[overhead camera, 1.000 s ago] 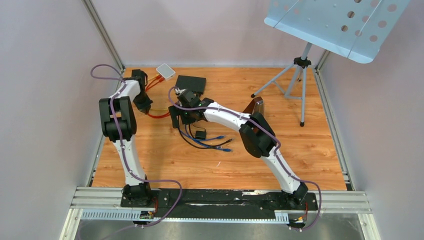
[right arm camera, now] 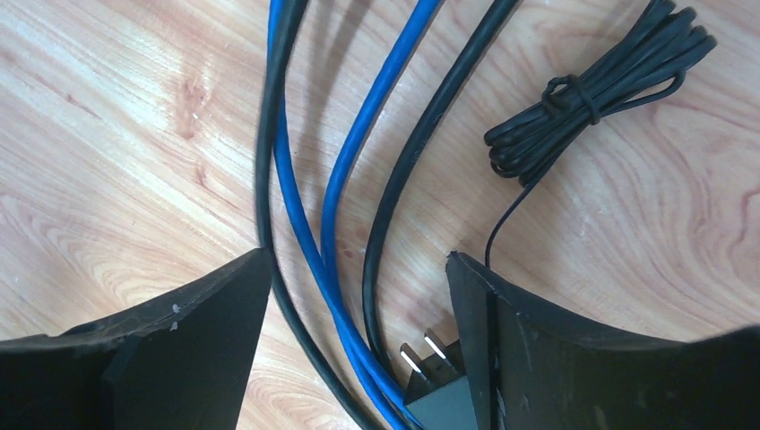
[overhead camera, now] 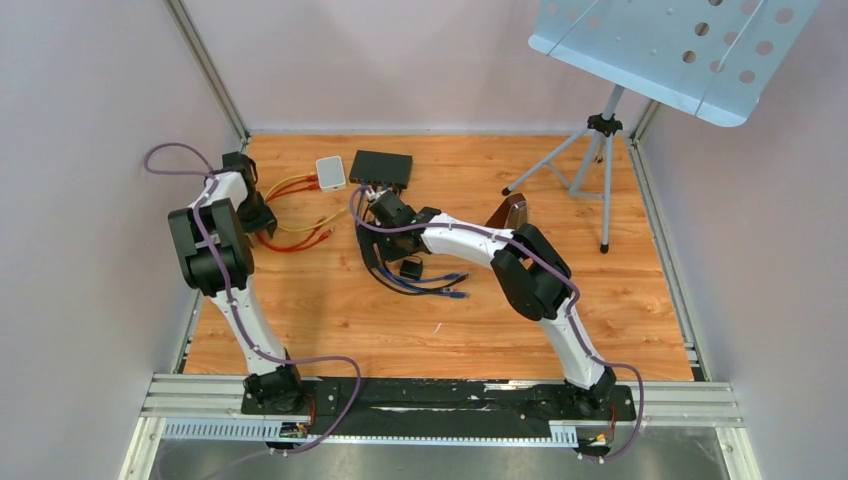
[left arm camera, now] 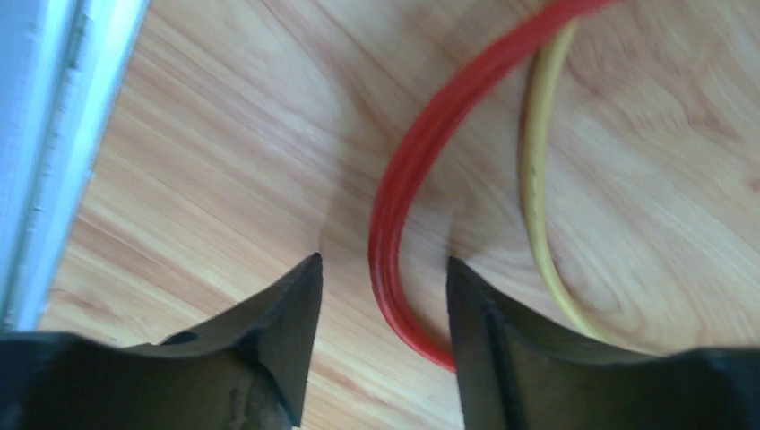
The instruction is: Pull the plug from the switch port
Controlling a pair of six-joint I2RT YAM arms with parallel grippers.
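Observation:
A small white box (overhead camera: 331, 173) lies at the back left, with red and yellow cable ends at its left side. Red cables (overhead camera: 290, 246) and a yellow cable (overhead camera: 303, 228) curve in front of it, one red plug end lying loose on the table. To their left is my left gripper (overhead camera: 257, 222). In its wrist view the left gripper stands open, a red cable (left arm camera: 394, 206) crossing between its fingertips without being pinched. My right gripper is open above blue cables (right arm camera: 345, 170) and black cables (right arm camera: 403, 170), gripping none.
A black box (overhead camera: 381, 168) stands behind my right gripper. A black power adapter (right arm camera: 439, 394) lies under the right fingers, near a tied black cord (right arm camera: 600, 94). A brown object (overhead camera: 510, 212) and a tripod stand (overhead camera: 595, 150) are farther right. The front table is clear.
My left gripper has moved left, uncovering more red and yellow cable. The white box has shifted forward and turned straighter. My right gripper has moved slightly right and forward.

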